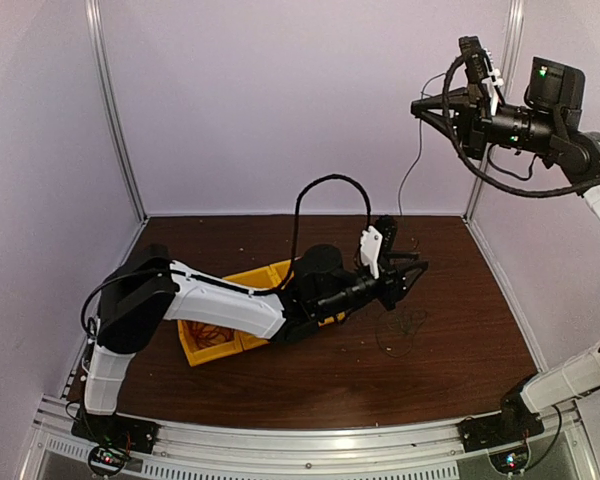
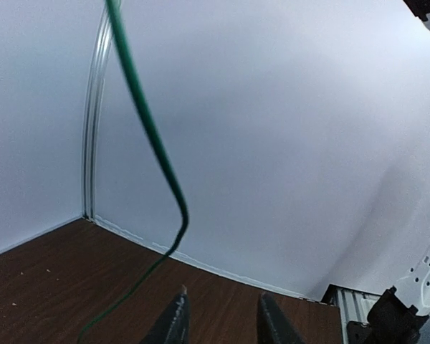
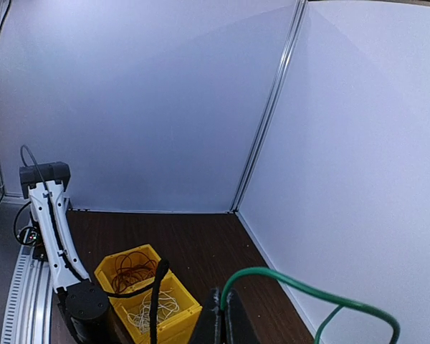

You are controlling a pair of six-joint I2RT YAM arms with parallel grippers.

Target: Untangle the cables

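High at the upper right, my right gripper (image 1: 417, 108) is shut on a thin green cable (image 1: 418, 160). In the right wrist view the green cable (image 3: 315, 292) rises from between the closed fingertips and loops to the right. Its hanging length bends down through the left wrist view, where the green cable (image 2: 154, 136) passes left of my left gripper. The left fingers stand apart with nothing visible between them, so that gripper is open. Seen from the top, a loose tangle of thin cable (image 1: 405, 325) lies on the table, below and near the left gripper (image 1: 418, 275).
A yellow bin (image 1: 200, 350) sits under the left arm, partly hidden by it. Its compartments hold reddish cables (image 3: 132, 272) and white cables (image 3: 161, 309). Bare brown tabletop (image 1: 460, 370) is free at the front right. Pale walls enclose the table.
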